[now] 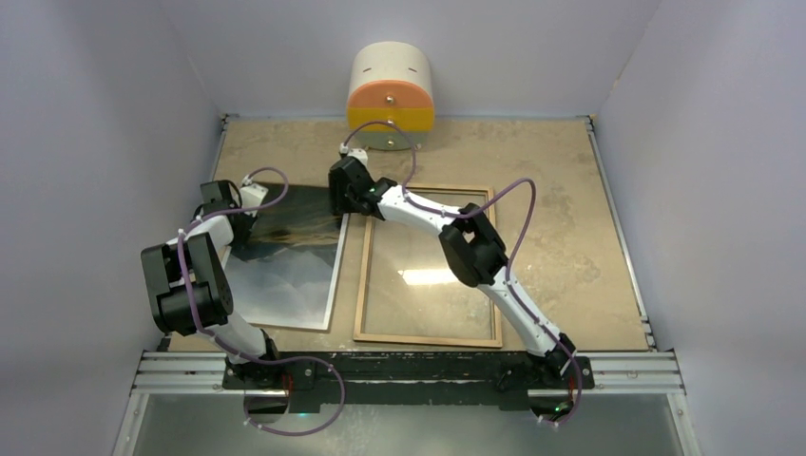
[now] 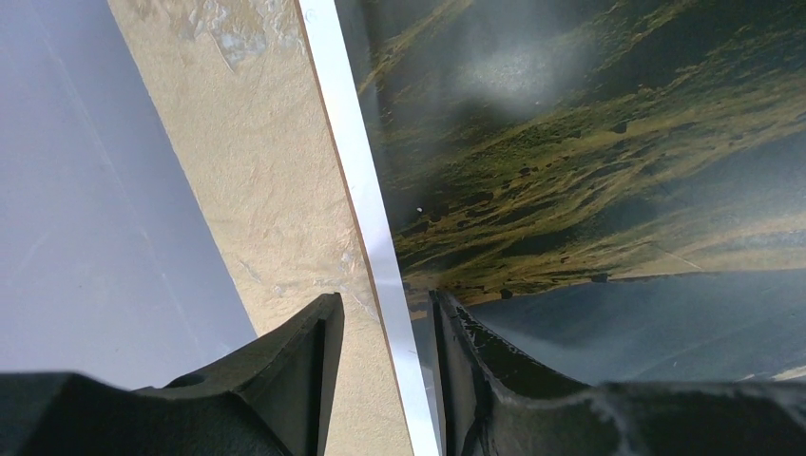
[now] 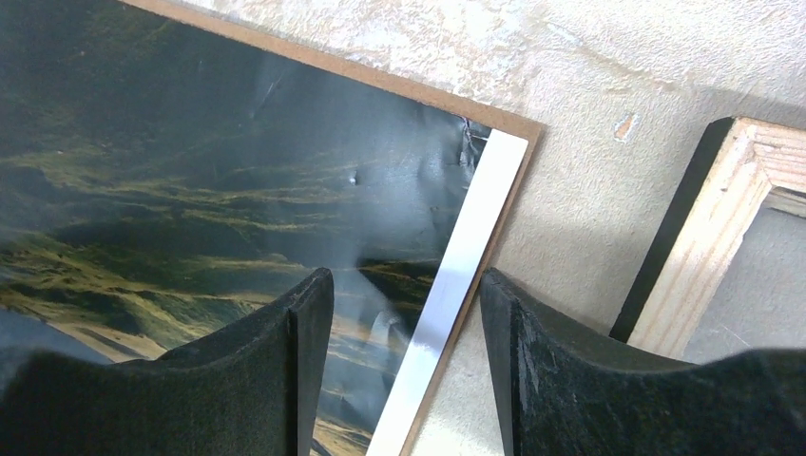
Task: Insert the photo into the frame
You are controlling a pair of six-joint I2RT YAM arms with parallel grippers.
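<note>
The photo (image 1: 285, 271) is a dark landscape panel with white side edges, lying flat on the left of the table. Right of it lies the wooden frame (image 1: 361, 294), empty inside. In the left wrist view, my left gripper is open, its fingers on either side of the photo's left white edge (image 2: 375, 228). At the upper right part of the photo, my right gripper is open too, with the right white edge (image 3: 466, 247) running between its fingers. Neither gripper visibly pinches the edge.
A small drawer box (image 1: 390, 90) with orange and yellow fronts stands at the back wall. A narrow strip of table separates photo and frame. The table's right side (image 1: 570, 228) is clear.
</note>
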